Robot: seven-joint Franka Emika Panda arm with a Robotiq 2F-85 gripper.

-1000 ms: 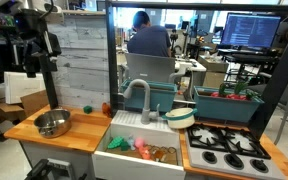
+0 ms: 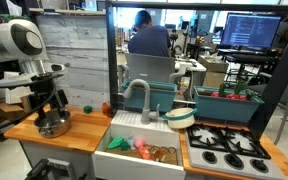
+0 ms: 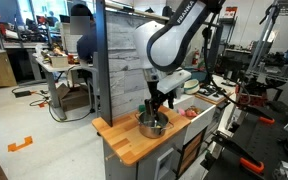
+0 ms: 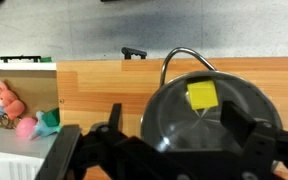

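A steel pot (image 2: 53, 129) with a curved handle stands on the wooden counter (image 2: 90, 127) at the left. In the wrist view a small yellow block (image 4: 202, 95) lies inside the pot (image 4: 169, 122), close to the wall on the handle side. Over the pot's mouth is my gripper, its dark fingers spread wide with nothing held between them. The block shows between the two fingers across the view, somewhat nearer the handle side than the tips. From exterior view 2, the pot (image 3: 154, 129) has the fingers right at its rim; the block is hidden there.
A white sink (image 2: 109, 158) with several colourful toys lies right of the counter. Beyond it is a stove (image 2: 229, 150) with black grates. A dark upright post (image 2: 111, 60) rises behind the counter. Small red and green items (image 2: 105, 108) sit near the back edge.
The arm has come down from well above the pot, bringing the gripper to the pot's mouth. The pot stays where it was.
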